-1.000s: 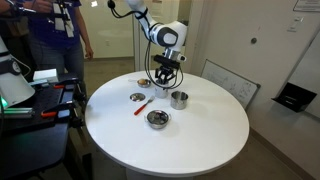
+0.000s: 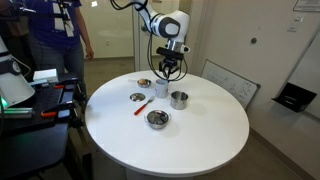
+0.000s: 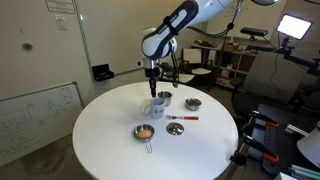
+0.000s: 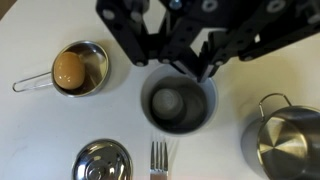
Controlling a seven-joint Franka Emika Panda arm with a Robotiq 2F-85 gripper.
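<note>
A grey cup (image 3: 158, 109) is on the round white table, its handle toward the left in the second exterior view. My gripper is shut at the near rim of the cup in the wrist view, with the rim side between its fingers as far as I can tell; the exact contact is hidden by the fingers. The inside of the cup (image 4: 178, 103) looks empty. From the first exterior view the gripper (image 2: 170, 75) stands just over the cup (image 2: 162, 89).
Around the cup are a small pan with an egg (image 4: 69, 70), a metal lid (image 4: 103, 160), a fork (image 4: 158, 160) with a red handle, and a steel pot (image 4: 290, 142). A metal bowl (image 2: 157, 119) sits nearer the front. The right of the table (image 2: 215, 120) is clear.
In the first exterior view, my gripper has moved a little up and to the right, and more of the cup shows below it. The other tableware has stayed in place.
</note>
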